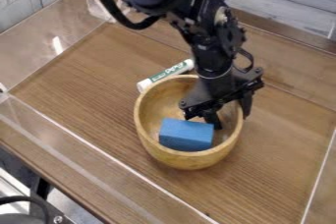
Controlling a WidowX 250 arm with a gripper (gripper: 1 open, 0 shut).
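Observation:
A wooden bowl [152, 140] sits on the tray's wooden floor with a blue block [186, 136] inside it, at the front left. My black gripper [214, 112] reaches down into the bowl's back right part, behind the block. Its fingertips are partly hidden, so whether they hold anything or how far they are apart is unclear.
A white and green tube [163, 76] lies behind the bowl, partly under the arm. The wooden floor [79, 90] is clear to the left and at the front right, within clear low walls.

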